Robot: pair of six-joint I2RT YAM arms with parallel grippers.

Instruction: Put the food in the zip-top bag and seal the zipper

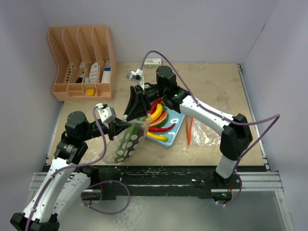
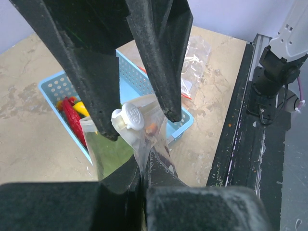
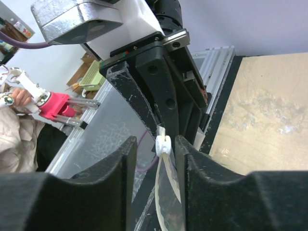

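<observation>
A clear zip top bag [image 1: 129,143] with green, white-dotted contents stands at the table's front. My left gripper is shut on a fold of its film near the top. Above the fold, a white zipper slider [image 2: 132,117] sticks out at the bag's corner. My right gripper is part open, its two fingers coming from above with the slider in the gap between them; they do not clamp it. In the top view the slider is hidden behind the gripper tips.
A blue basket [image 1: 172,138] behind the bag holds toy peppers, a banana [image 1: 157,112] and a watermelon slice [image 1: 159,120]. Flat empty bags [image 1: 203,132] with red zip strips lie to the right. An orange divided rack [image 1: 82,62] stands back left.
</observation>
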